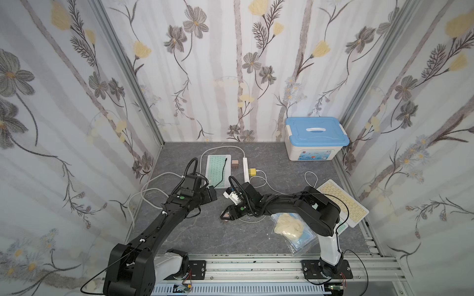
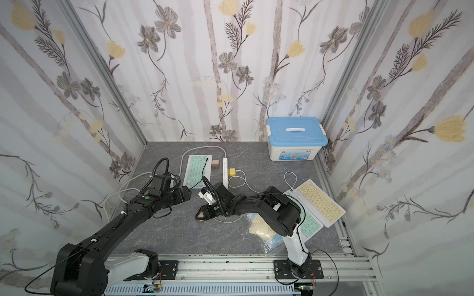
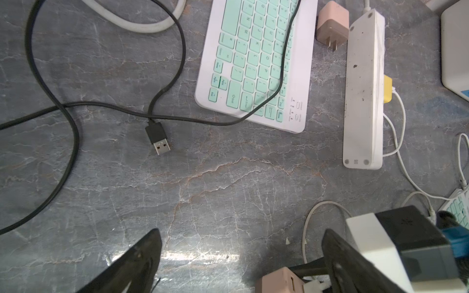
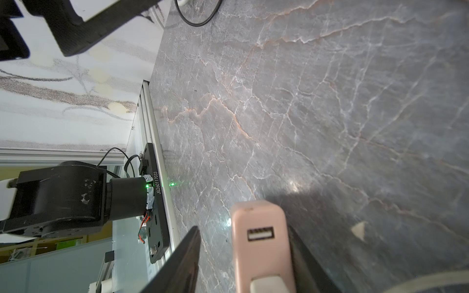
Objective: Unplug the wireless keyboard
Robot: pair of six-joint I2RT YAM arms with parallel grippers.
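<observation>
A mint keyboard (image 3: 249, 63) lies at the back with a black cable across it; that cable's USB plug (image 3: 158, 139) lies free on the table. My left gripper (image 1: 212, 194) stands open above the table's left-centre, empty. My right gripper (image 1: 228, 214) is low over the table at centre-front, its fingers either side of a pink charger (image 4: 259, 234) with a white plug end in its port; whether they grip it is unclear. A second pink charger (image 3: 331, 22) lies beside the white power strip (image 3: 364, 97), which has a yellow adapter (image 3: 387, 88) plugged in.
A blue-lidded box (image 1: 316, 133) stands at the back right. Two further keyboards (image 2: 316, 202) and a bag with cream contents (image 1: 288, 227) lie at the right. Loose cables cover the left side; the front middle is mostly clear.
</observation>
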